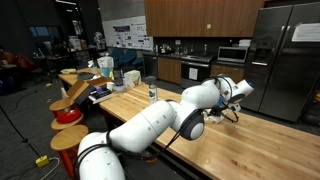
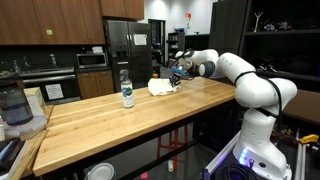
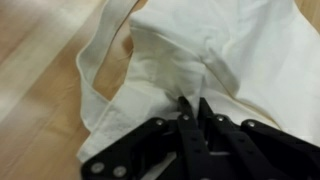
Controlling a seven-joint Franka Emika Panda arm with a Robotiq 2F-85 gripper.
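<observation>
A white cloth bag with a strap (image 3: 98, 60) fills most of the wrist view, creased beneath my gripper. The two dark fingertips sit close together against the cloth (image 3: 165, 60); whether fabric is pinched between them is unclear. In exterior view 1 the arm reaches over the table and the gripper (image 1: 229, 112) points down, mostly covering the cloth. From exterior view 2, the white cloth (image 2: 160, 88) lies on the far part of the table, with the gripper (image 2: 174, 82) low at its side.
A bottle (image 1: 152, 91) stands on the long wooden table (image 1: 255, 145), well away from the gripper. Bare tabletop spreads to the right of the arm in exterior view 1. A fridge (image 1: 285, 65) and kitchen counters stand beyond.
</observation>
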